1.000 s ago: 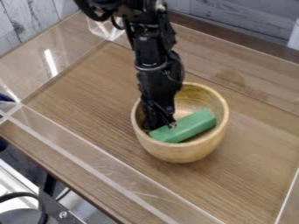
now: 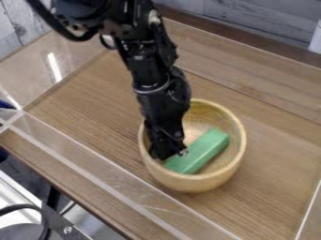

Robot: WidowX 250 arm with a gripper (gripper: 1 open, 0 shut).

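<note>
A wooden bowl [image 2: 226,172] stands on the wooden table, right of centre, holding a green block [image 2: 198,154] that lies tilted along its right part. My black arm reaches down from the top left, and its gripper [image 2: 163,145] is inside the left side of the bowl, beside the green block. The fingertips are dark and partly hidden, so whether they are open or shut is unclear.
The wooden table [image 2: 75,112] is clear to the left and right of the bowl. Clear plastic strips run along its left and front edges. Dark cables lie at the lower left, and a white object [image 2: 313,37] sits at the top right edge.
The arm has come lower and toward the viewer. The bowl has shifted slightly, and the green block in it now lies at a steeper angle, nearer the viewer.
</note>
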